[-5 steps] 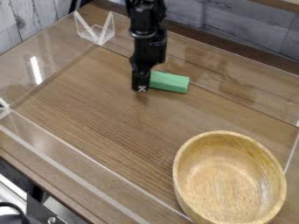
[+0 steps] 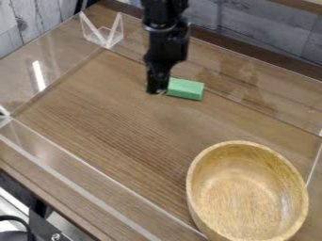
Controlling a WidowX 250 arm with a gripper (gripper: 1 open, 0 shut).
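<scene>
The black robot arm reaches down from the top centre, its gripper (image 2: pixel 156 87) low over the wooden table, just left of a green block (image 2: pixel 186 88). The gripper is blurred but looks shut, with nothing visible between its fingers. Part of the block's left end is behind the arm.
A large round wooden bowl (image 2: pixel 246 190) sits at the lower right. A clear plastic object (image 2: pixel 104 30) stands at the back left. The middle and left of the table (image 2: pixel 101 132) are bare, with raised edges around the back.
The arm has risen from lower beside the block and shifted slightly toward the right, now covering more of the block's left part.
</scene>
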